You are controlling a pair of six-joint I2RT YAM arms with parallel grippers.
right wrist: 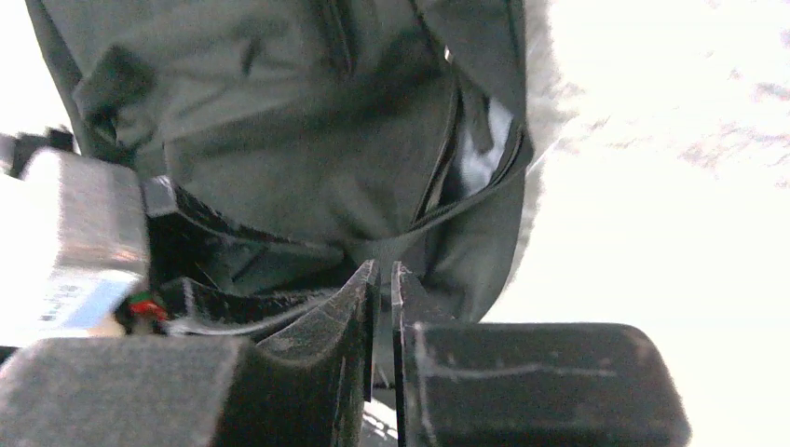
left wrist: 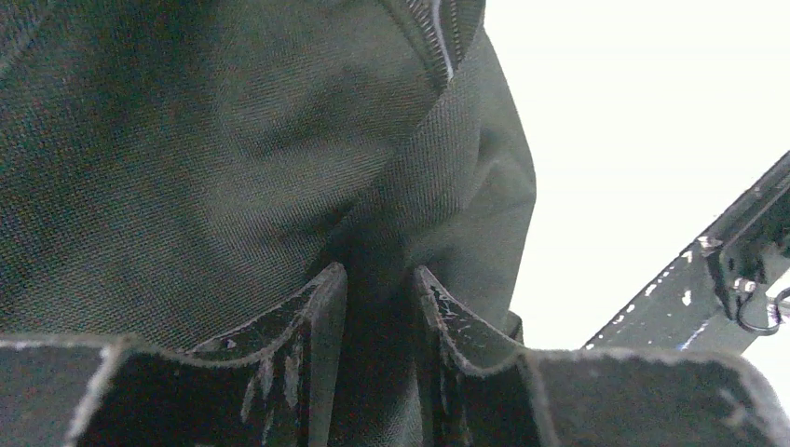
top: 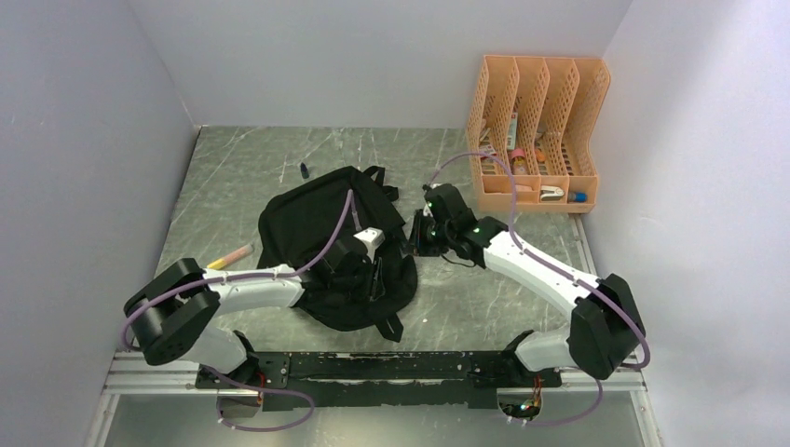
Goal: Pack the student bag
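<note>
The black bag (top: 307, 216) lies flat on the table, its straps spread at the back and front right. Over the bag's right part hangs my left gripper (top: 377, 282); in the left wrist view its fingers (left wrist: 321, 312) stand apart, with black fabric below the gap. My right gripper (top: 408, 248) is at the bag's right edge, and in the right wrist view its fingertips (right wrist: 365, 284) are a narrow gap apart with nothing seen held. That same view shows a slit with a light lining (right wrist: 477, 169) gaping along the bag's edge.
A peach organizer (top: 587, 191) with several stationery items stands at the back right. An orange-and-yellow stick (top: 230, 257) lies left of the bag, and a small dark item (top: 304, 170) behind it. Both arms are close together above the bag's right side.
</note>
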